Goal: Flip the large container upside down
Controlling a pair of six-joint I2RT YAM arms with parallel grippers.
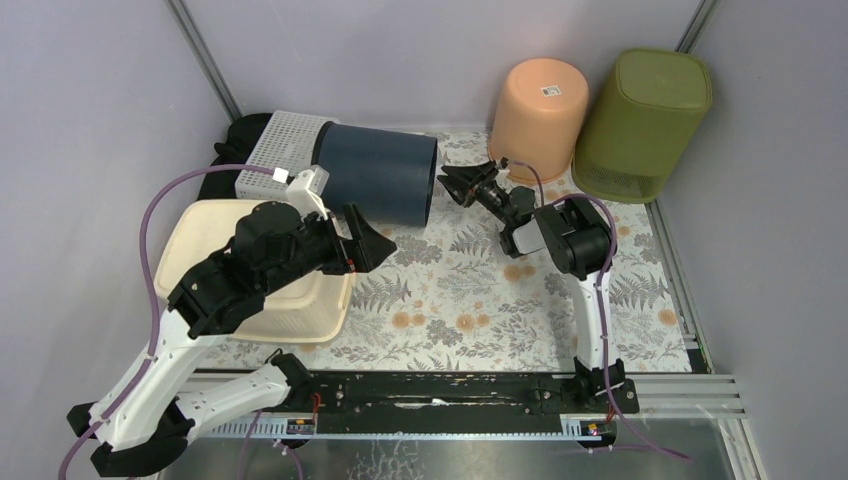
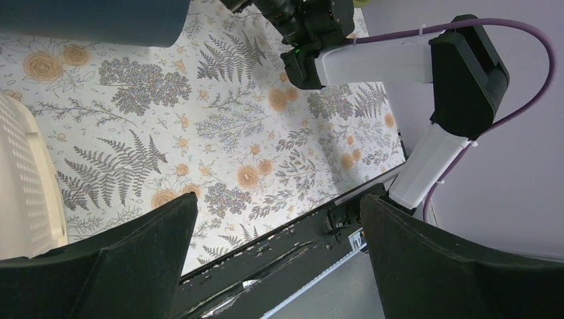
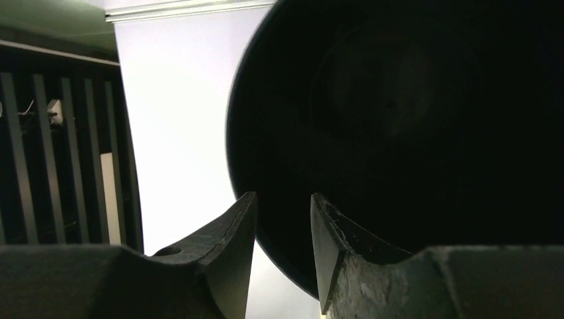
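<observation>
The large dark blue container [image 1: 378, 172] lies on its side at the back left, its mouth facing right. Just off that mouth, my right gripper [image 1: 443, 182] is open with nothing held, a small gap between it and the rim. In the right wrist view, the container's dark inside [image 3: 399, 133] fills the right half, behind the parted fingertips [image 3: 247, 212]. My left gripper is open and empty, over the cream bin and in front of the container. In the left wrist view only a piece of the container's side [image 2: 93, 20] shows at the top left.
A white perforated basket [image 1: 290, 140] sits against the container's left end. The cream bin [image 1: 290, 322] stands under the left arm. An upturned orange bin [image 1: 540, 110] and a green bin [image 1: 645, 120] line the back right. The patterned table [image 1: 460, 300] is bare in the middle.
</observation>
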